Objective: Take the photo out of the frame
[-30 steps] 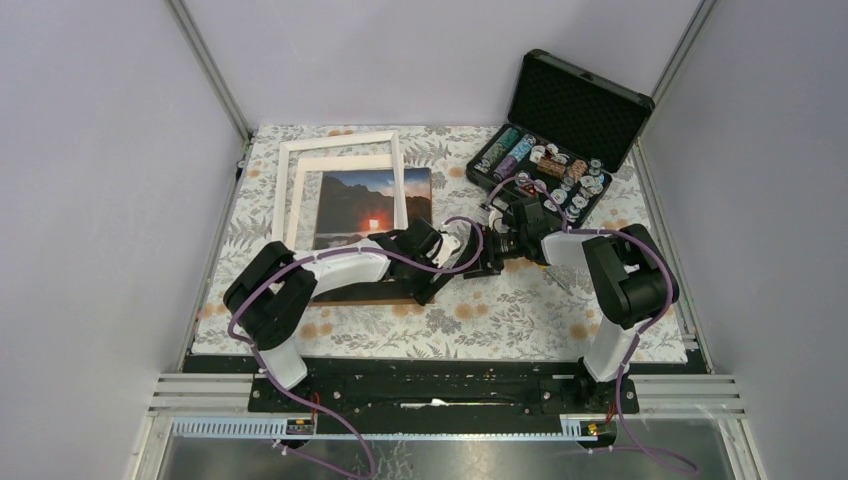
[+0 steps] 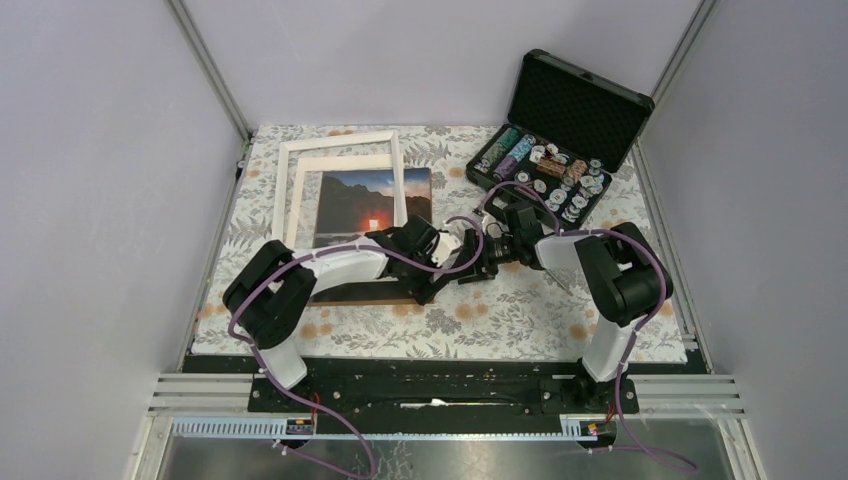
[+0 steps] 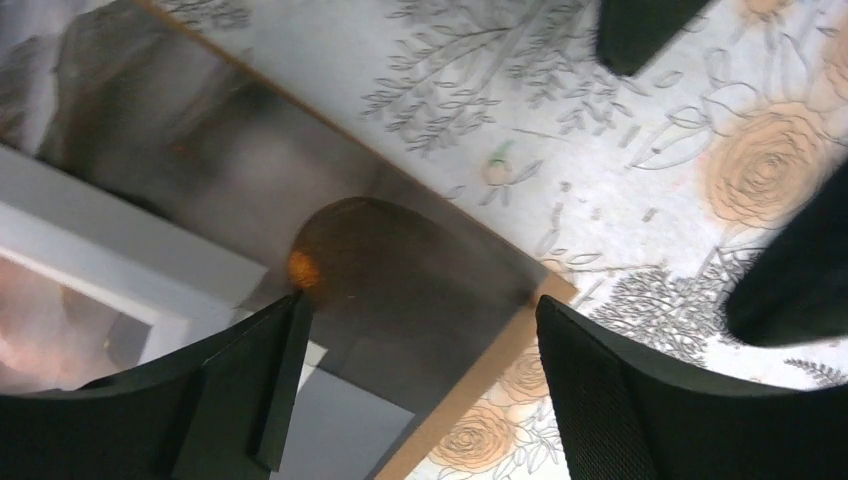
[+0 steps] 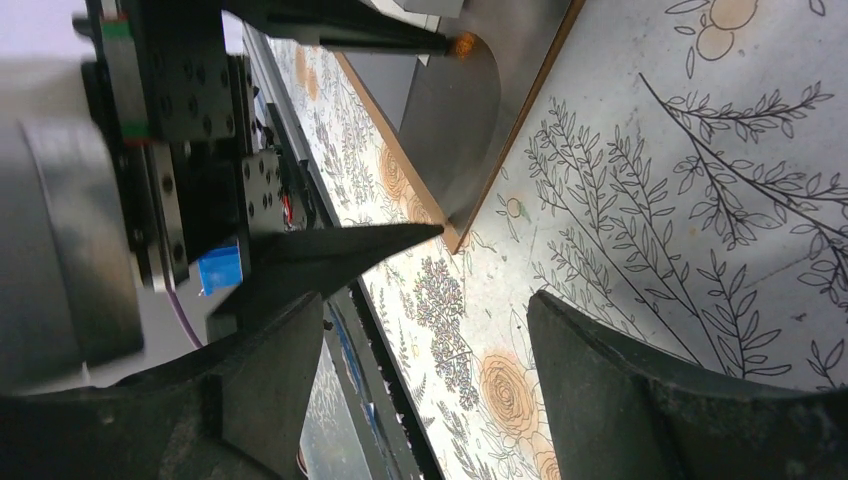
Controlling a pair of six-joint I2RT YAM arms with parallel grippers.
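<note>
The photo (image 2: 357, 200), a sunset over dark mountains, lies flat on the table, partly under the white frame (image 2: 283, 195). My left arm covers part of its lower half. Its dark lower corner (image 3: 420, 290), with a thin brown edge, shows between the fingers of my left gripper, which is open and over that corner. Whether its fingertips touch the photo I cannot tell. Just to the right, my right gripper stands partly open over the patterned cloth, nothing between its fingers. The photo's corner (image 4: 455, 235) is apart from those fingers.
An open black case (image 2: 545, 175) of poker chips stands at the back right. The two grippers are very close together. Bare cloth (image 2: 500, 325) lies in front and to the right.
My right gripper has shifted slightly left and toward the front, nearer the left one. The left arm has barely moved; photo and frame lie as before.
</note>
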